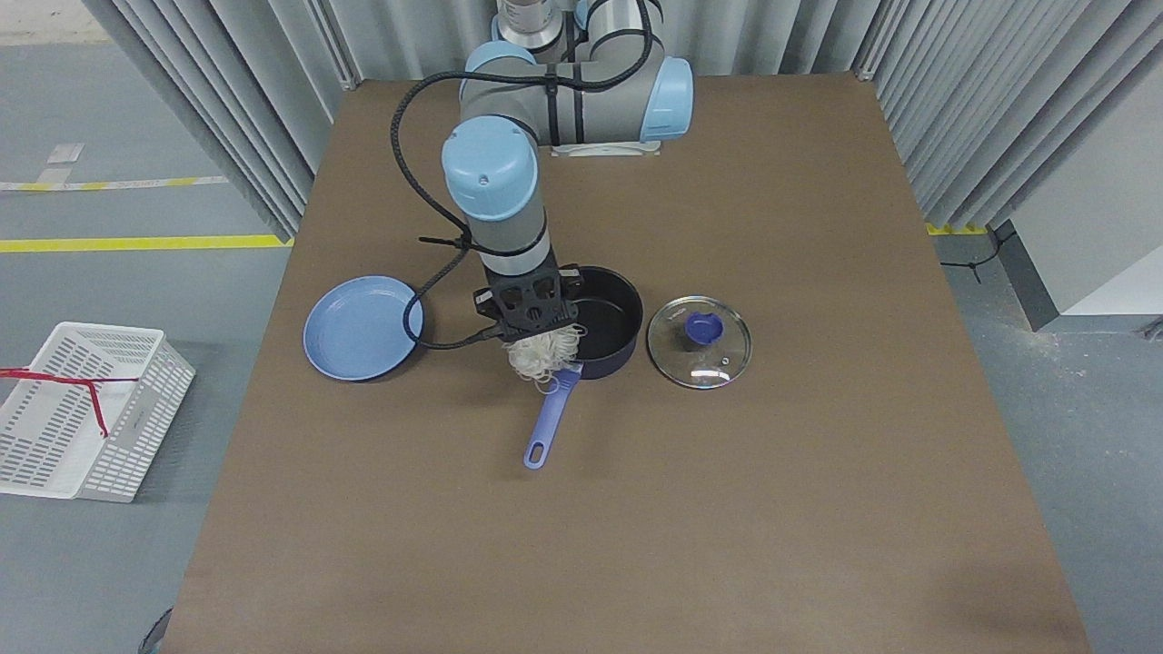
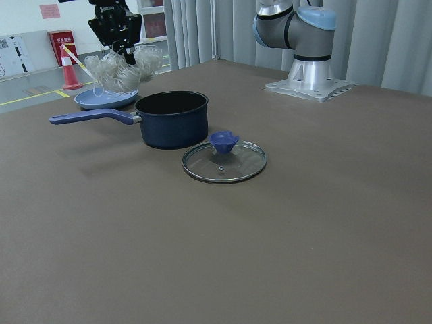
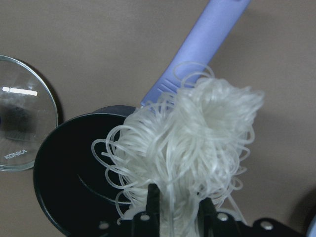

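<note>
My gripper is shut on a clump of white noodles (image 3: 197, 133), which hangs over the black pot (image 3: 64, 173) and the root of its blue handle (image 3: 202, 39). In the front view the noodles (image 1: 540, 354) hang at the left side of the pot (image 1: 611, 327), just under the black gripper body. The blue plate (image 1: 360, 327) lies left of the pot with no noodles visible on it. The glass lid (image 1: 698, 360) with a blue knob lies flat to the right of the pot.
The brown table (image 1: 763, 490) is clear in front and at the right. A white basket (image 1: 142, 436) with red straps stands on the floor left of the table. The robot base (image 2: 310, 88) stands at the back of the table.
</note>
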